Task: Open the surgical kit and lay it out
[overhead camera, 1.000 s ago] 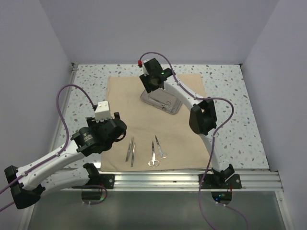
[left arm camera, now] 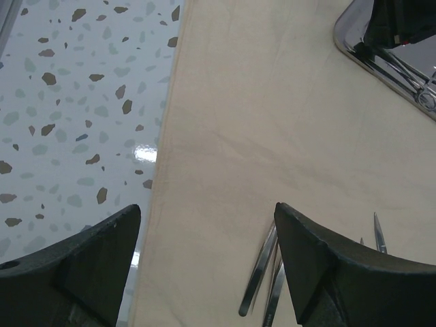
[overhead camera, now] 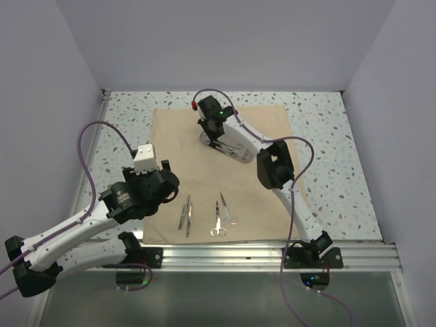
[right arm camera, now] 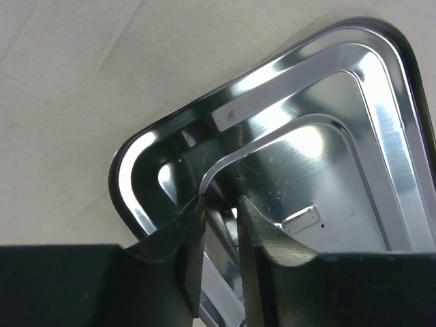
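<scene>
A steel tray [overhead camera: 240,152] holding scissor-like instruments [left arm camera: 424,93] lies at the back of the beige cloth [overhead camera: 178,157]. My right gripper is down inside the tray's corner, its fingertips a narrow gap apart over a thin metal item; whether it grips it is unclear. Two tweezer-like instruments [overhead camera: 184,215] and two pairs of scissors [overhead camera: 217,226] lie laid out at the cloth's front. My left gripper hovers at the front left, open, nothing seen between its fingers.
Speckled table [overhead camera: 327,163] shows bare on both sides of the cloth. The middle and left of the cloth are free. Grey walls stand at back and sides.
My right arm has moved left and toward the front, lowering its gripper into the tray over the last second. The left arm looks still.
</scene>
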